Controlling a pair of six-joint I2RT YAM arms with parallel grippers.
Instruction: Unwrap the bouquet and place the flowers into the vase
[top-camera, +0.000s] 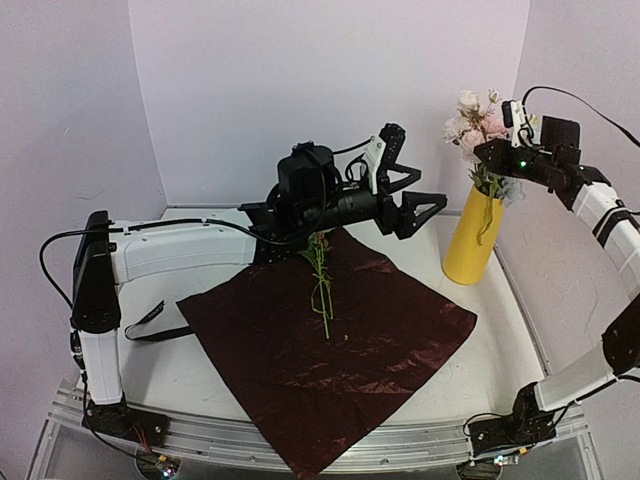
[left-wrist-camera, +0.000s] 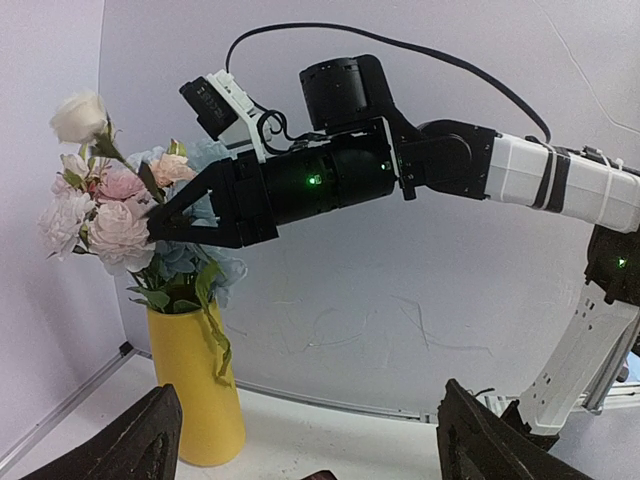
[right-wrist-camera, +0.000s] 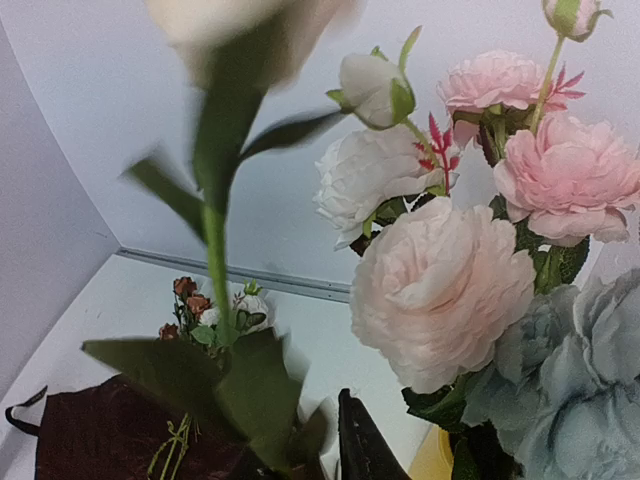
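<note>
The yellow vase (top-camera: 472, 240) stands upright at the right, filled with pink, white and pale blue flowers (left-wrist-camera: 120, 225). My right gripper (top-camera: 482, 152) is beside the blooms above its mouth, shut on the stem of a white rose (left-wrist-camera: 80, 118). That rose (right-wrist-camera: 250, 30) looms blurred and close in the right wrist view. A green stem (top-camera: 486, 222) hangs across the front of the vase, apparently outside it. More flowers (top-camera: 318, 270) lie on the dark red cloth, their heads partly hidden beneath the left arm. My left gripper (top-camera: 432, 205) hangs open and empty over the table.
The dark red cloth (top-camera: 350, 350) covers the middle of the white table. A black strap (top-camera: 160, 330) lies at its left. Walls close in at the back and both sides; bare table lies between the cloth and the vase.
</note>
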